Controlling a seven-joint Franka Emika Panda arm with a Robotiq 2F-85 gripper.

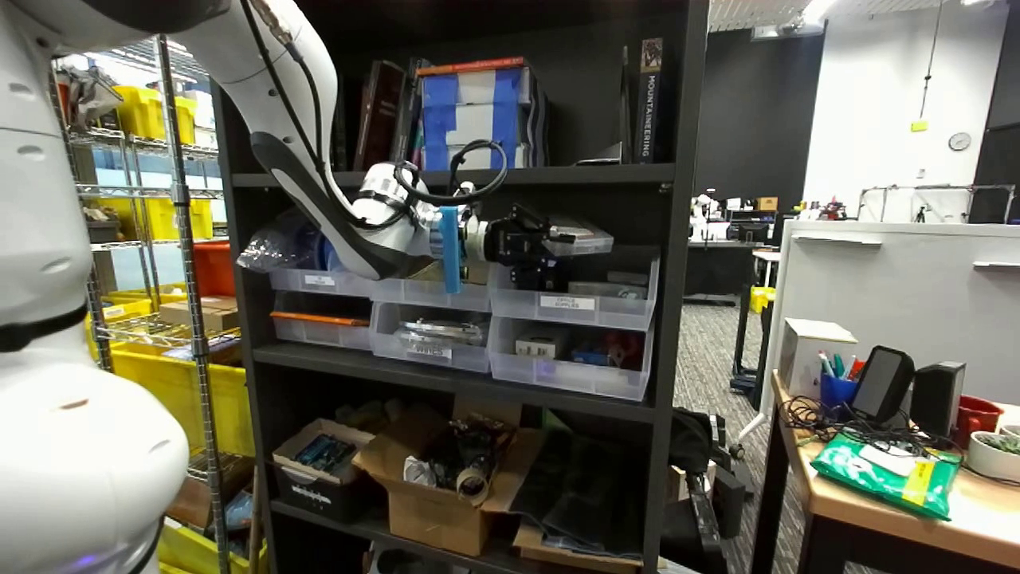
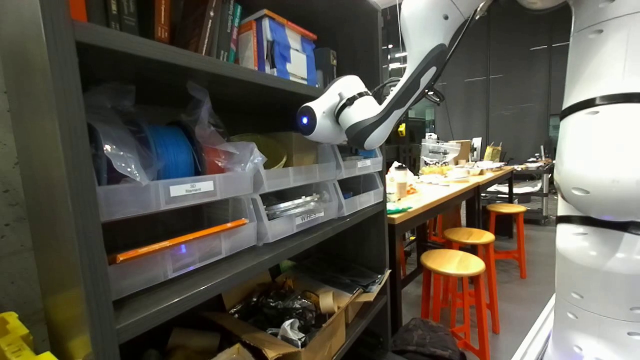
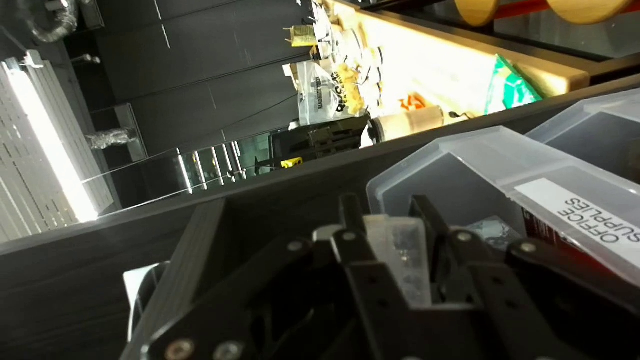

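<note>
My gripper (image 1: 552, 247) is shut on a clear plastic case (image 1: 585, 240), holding it at one edge. The case hangs just above the upper right bin (image 1: 574, 305), which bears an office supplies label. In the wrist view, the translucent case (image 3: 400, 252) stands between the two dark fingers, and the office supplies bin (image 3: 498, 159) lies to the right of it. Grey boxes (image 1: 607, 288) rest inside that bin. From the other side, in exterior view 2, the arm's wrist hides the gripper and the case.
The shelf board (image 1: 574, 176) with books runs above my gripper. To the left are further clear bins, one with filament spools (image 2: 171, 152) and one with wires (image 1: 430, 335). The shelf's right upright (image 1: 674, 287) stands close beyond the bin.
</note>
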